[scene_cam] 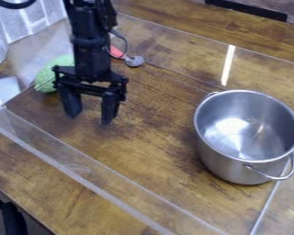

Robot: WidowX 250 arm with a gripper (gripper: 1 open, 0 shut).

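Observation:
My black gripper [91,103] hangs low over the wooden table at the left, its two fingers spread apart with nothing visible between them. Just behind it, partly hidden by the arm, lies a light green cabbage-like object [49,79]. A red object [117,48] and a silver spoon-like piece [133,60] show behind the arm. A large steel pot [245,136] with loop handles stands at the right.
The middle and front of the wooden table [137,174] are clear. Transparent strips run along the left and front. A white object [3,89] sits at the left edge.

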